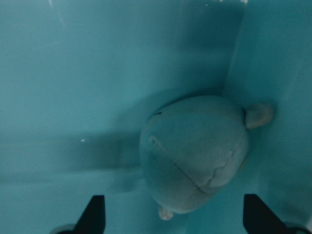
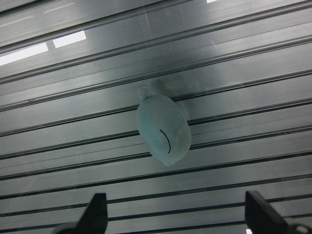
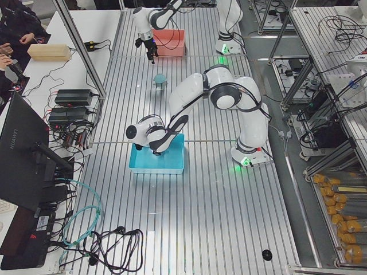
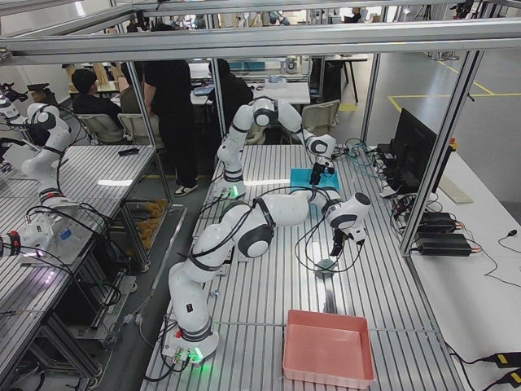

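A pale teal plush toy [image 1: 192,151] lies in the blue bin [image 3: 156,167], near a corner in the left wrist view. My left gripper hangs open just above it, nothing between its fingers. A second pale teal plush [image 2: 163,127], with a dark curved line on it, lies on the slatted metal table between the bins. My right gripper is open above it, the plush centred in the right wrist view and apart from the fingers. In the camera left view the left gripper is mostly hidden behind its arm.
A pink bin [image 4: 328,349] stands at the right arm's end of the table. A monitor [image 3: 20,154], black boxes [image 3: 73,97] and coiled cables [image 3: 114,249] line one side. The table's middle around the loose plush is mostly clear.
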